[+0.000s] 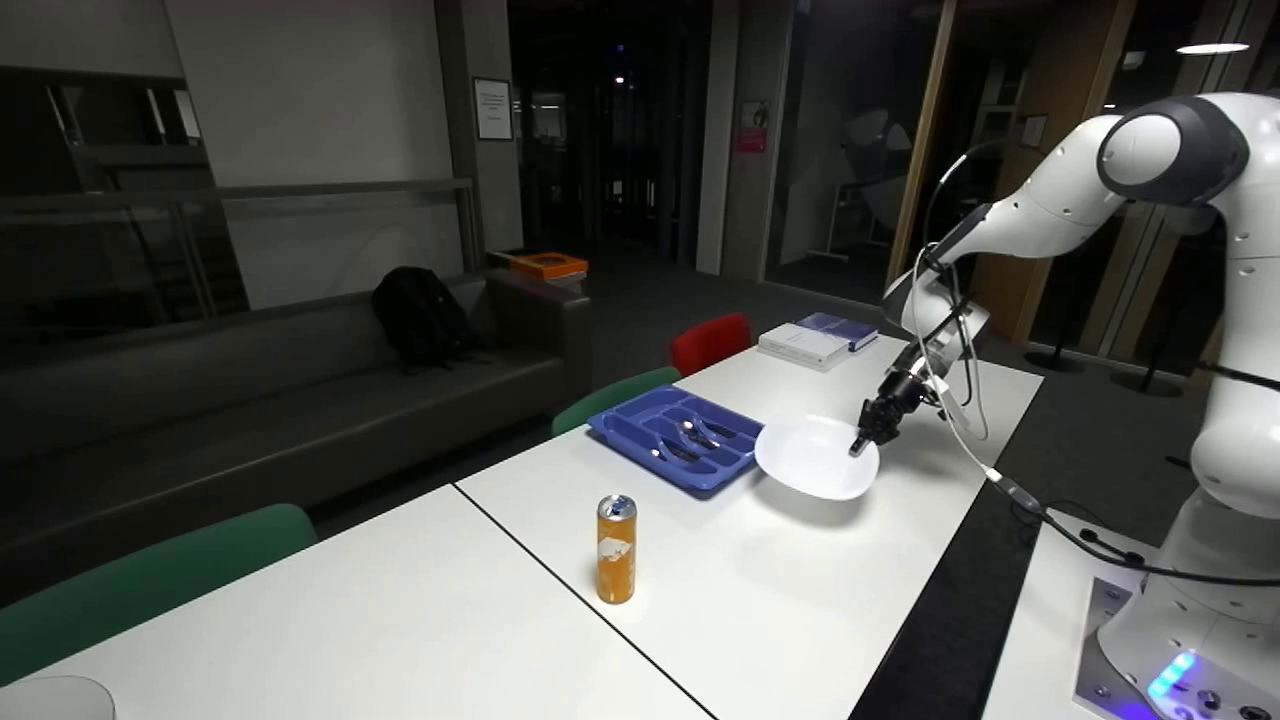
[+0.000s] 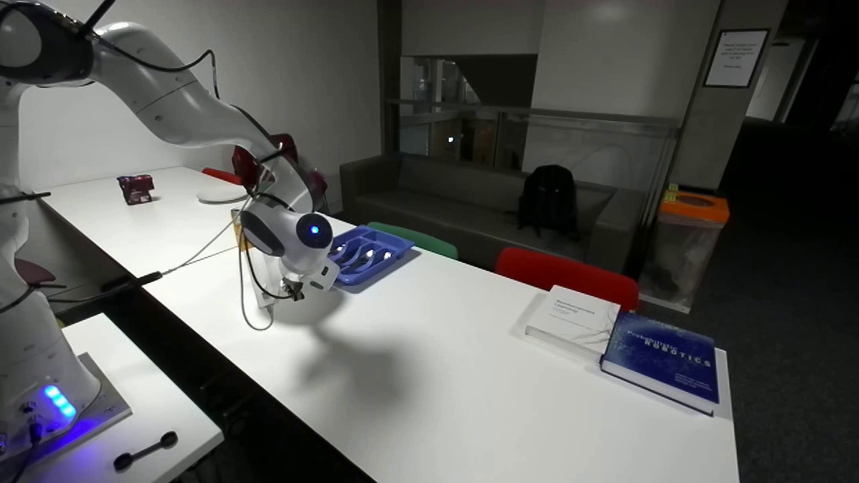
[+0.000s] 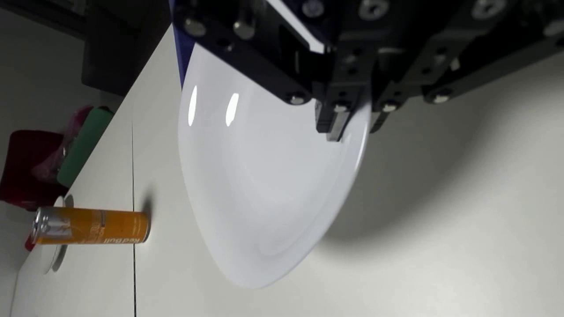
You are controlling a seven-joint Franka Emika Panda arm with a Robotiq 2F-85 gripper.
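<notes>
A white plate (image 1: 812, 460) is held by its rim, with my gripper (image 1: 860, 443) shut on it. In the wrist view the plate (image 3: 264, 169) fills the middle, and the gripper grips its right edge, one finger inside and one outside. The plate hangs tilted above the table, its shadow falling on the white surface below. In exterior view 2 the arm hides the plate.
A blue cutlery tray (image 1: 708, 480) with several utensils lies just left of the plate, close to its edge. An orange can (image 1: 615, 552) stands upright nearer the front. Two books (image 2: 573, 322) lie at the table's far end. The table between can and plate is clear.
</notes>
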